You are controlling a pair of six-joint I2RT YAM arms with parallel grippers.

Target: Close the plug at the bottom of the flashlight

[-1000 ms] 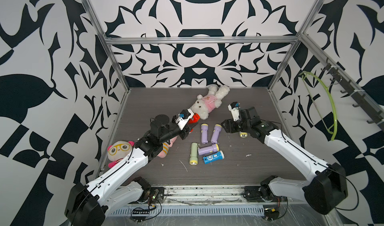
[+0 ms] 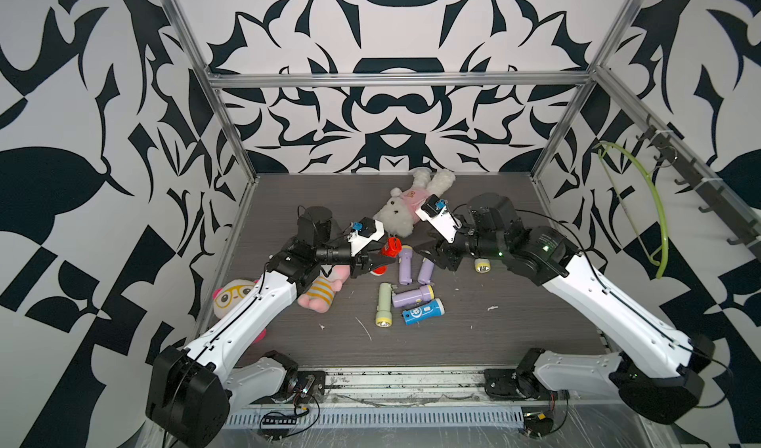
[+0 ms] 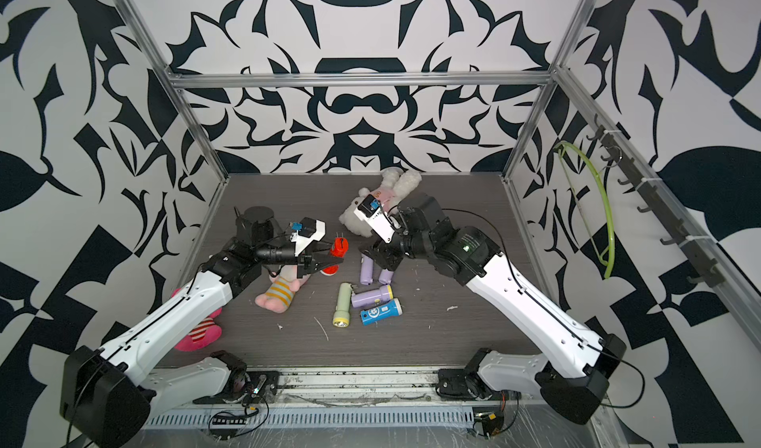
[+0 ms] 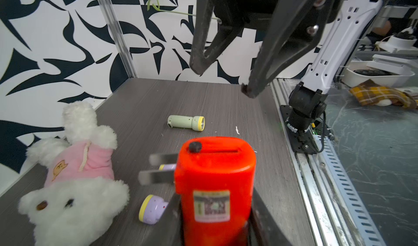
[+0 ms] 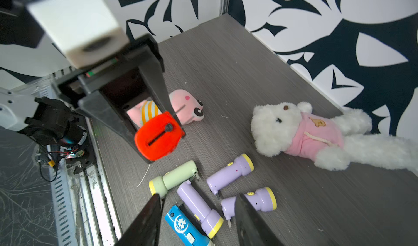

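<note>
A red flashlight (image 4: 217, 180) is held upright by my left gripper (image 2: 385, 258), which is shut around its body. Two metal plug prongs (image 4: 157, 176) stick out from near its upper end, pointing sideways in the left wrist view. In the top right view the same prongs (image 3: 339, 236) point up and away from the red end. To the right, apart from the flashlight, hovers my right gripper. Its two fingers (image 5: 150, 215) stand apart, with nothing between them.
Below lie a green flashlight (image 2: 383, 305), a blue one (image 2: 423, 311) and several purple ones (image 5: 230, 172). A white plush bear (image 5: 278, 128) lies behind, and a pink striped toy (image 2: 321, 289) under the left arm. The table's right side is mostly clear.
My right gripper has moved left, closer to the red flashlight, and its arm has risen. My left gripper has turned and shifted slightly, still holding the flashlight; the prongs now show.
</note>
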